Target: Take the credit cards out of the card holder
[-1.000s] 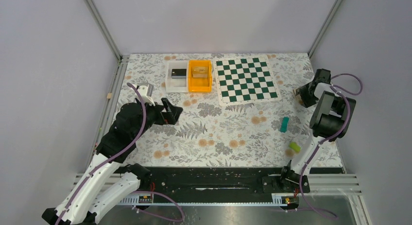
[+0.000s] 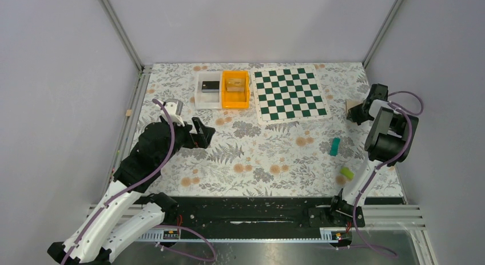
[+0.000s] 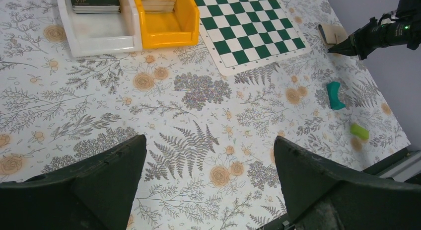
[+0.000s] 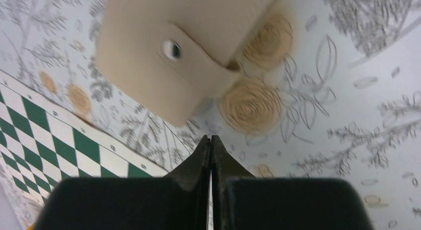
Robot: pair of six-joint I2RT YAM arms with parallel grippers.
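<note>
The beige card holder (image 4: 144, 76) lies flat on the cloth, its snap strap (image 4: 193, 56) folded across and the button showing. No cards are visible in it. My right gripper is shut, its fingertips meeting with nothing between them, a little off the holder's lower corner. From above, that arm partly covers the holder (image 2: 350, 104) at the far right. Over the left side of the table my left gripper stands open and empty, its two fingers (image 3: 99, 183) far apart.
A white box (image 2: 207, 103) with a stack of dark VIP cards (image 3: 96, 1) adjoins an orange box (image 2: 235, 99). A checkerboard (image 2: 290, 93) lies between them and the holder. Teal (image 2: 334, 146) and lime (image 2: 346, 173) pieces sit near the right arm; the middle is clear.
My right gripper closed its fingers at the beige card holder but didn't get hold of it. The right gripper has just closed. The left arm has barely moved.
</note>
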